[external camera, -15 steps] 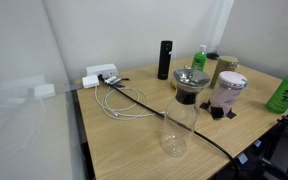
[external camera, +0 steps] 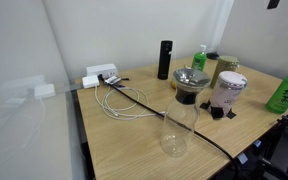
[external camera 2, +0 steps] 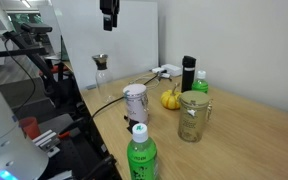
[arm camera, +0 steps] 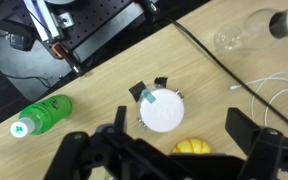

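In the wrist view my gripper is open, its dark fingers wide apart and nothing between them. A canister with a white lid [arm camera: 162, 110] appears below, in the gap between the fingers. The second exterior view shows the gripper [external camera 2: 108, 24] high above the table, well clear of everything. There the canister [external camera 2: 136, 103] is pale pink and upright. A green bottle with a white cap [external camera 2: 142, 153] stands at the near side, a tan canister [external camera 2: 193, 116] to its right. A glass carafe with a metal top [external camera: 180, 122] stands upright nearest the first exterior camera.
A yellow pumpkin [external camera 2: 171, 97], a black cylinder [external camera: 165, 59] and another green bottle [external camera: 200, 58] stand farther back. A black cable [external camera: 169, 111] crosses the table, with a white cord [external camera: 124, 108] beside it. The table's right part [external camera 2: 259, 125] is bare.
A dark part of the gripper now shows at the top right of the first exterior view, where none showed before. The objects on the table have not moved.
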